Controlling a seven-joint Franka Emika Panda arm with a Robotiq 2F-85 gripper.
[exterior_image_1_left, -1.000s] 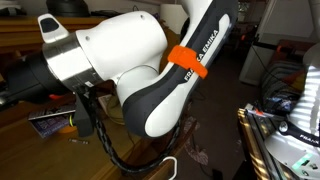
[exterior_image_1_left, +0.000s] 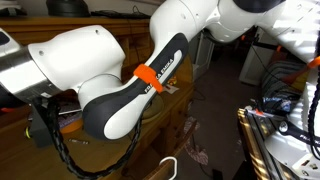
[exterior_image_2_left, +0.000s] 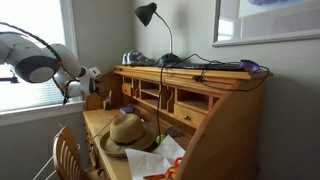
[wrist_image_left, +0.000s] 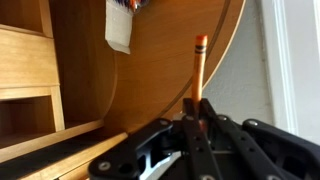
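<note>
In the wrist view, a slim orange stick (wrist_image_left: 199, 72), like a pen or marker with a dark band near its tip, stands up from between the fingertips. My gripper is shut on its lower end. Beyond it lies a brown wooden surface (wrist_image_left: 155, 70) with a curved edge. Exterior view 2 has the arm (exterior_image_2_left: 62, 66) reaching in from the left to the far end of the wooden desk (exterior_image_2_left: 100, 120); the stick is too small to make out there. In exterior view 1 the arm's white links (exterior_image_1_left: 120, 105) hide the gripper.
Wooden cubbyholes (wrist_image_left: 28, 105) border the left of the wrist view, with a white tag (wrist_image_left: 119, 28) near the top. On the desk in exterior view 2 lie a tan hat (exterior_image_2_left: 127, 132), white papers (exterior_image_2_left: 152, 162) and orange-handled scissors (exterior_image_2_left: 173, 168). A black lamp (exterior_image_2_left: 147, 14) rises above the shelf.
Across exterior view 1, the arm has swung to the left over the desk. The items behind it on the desk are now partly covered differently.
</note>
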